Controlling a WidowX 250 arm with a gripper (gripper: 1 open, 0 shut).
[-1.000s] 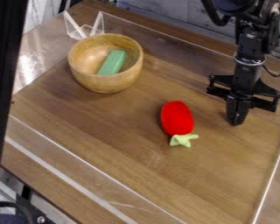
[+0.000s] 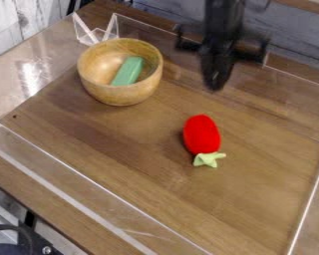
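Note:
A wooden bowl (image 2: pixel 120 92) sits at the upper left with a green block (image 2: pixel 128 70) inside it. A red plush object with a pale green leafy tip (image 2: pixel 202 134), like a strawberry or radish, lies right of centre on the wooden table. My black gripper (image 2: pixel 218 70) is at the top, right of the bowl and above the red object, badly motion-blurred; its fingers are too smeared to show whether they hold anything.
The wooden table (image 2: pixel 96 179) is clear in its lower and right parts. A clear plastic piece (image 2: pixel 96 30) stands behind the bowl. Rails run along the table's edges.
My gripper has swept from the right side leftward and up toward the top centre, blurring as it moves. The bowl, green block and red object are unmoved.

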